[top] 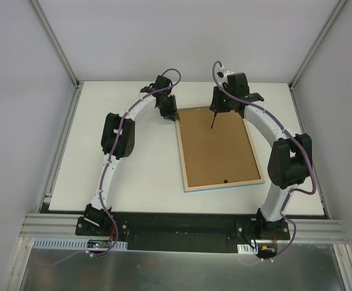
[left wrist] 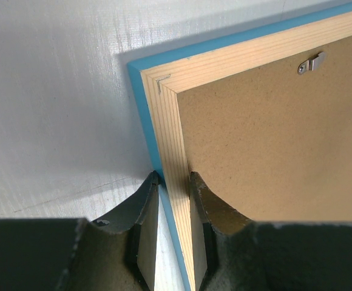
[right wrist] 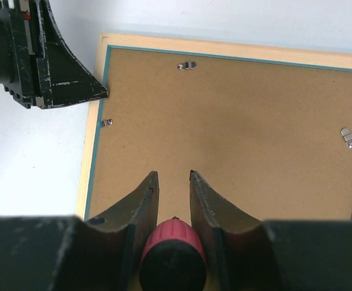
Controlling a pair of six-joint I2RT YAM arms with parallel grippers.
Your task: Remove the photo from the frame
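Observation:
The photo frame lies face down, its pale wooden rail [top: 181, 157] with a blue edge surrounding a brown backing board [top: 218, 151]. Small metal clips sit along the board's edge, such as the far clip [right wrist: 187, 65], the left clip [right wrist: 106, 123] and the right clip [right wrist: 348, 138]. At the far left corner, my left gripper is shut on the wooden rail. My right gripper [top: 214, 109] is over the far part of the board, shut on a screwdriver [right wrist: 173, 233] with a red and black handle. Its dark shaft points down toward the board. Any photo is hidden.
White table [top: 115, 188] is clear to the left of the frame. A small black piece [top: 226, 181] shows on the board's near edge. The left gripper's fingers [right wrist: 82, 91] reach over the far left corner in the right wrist view.

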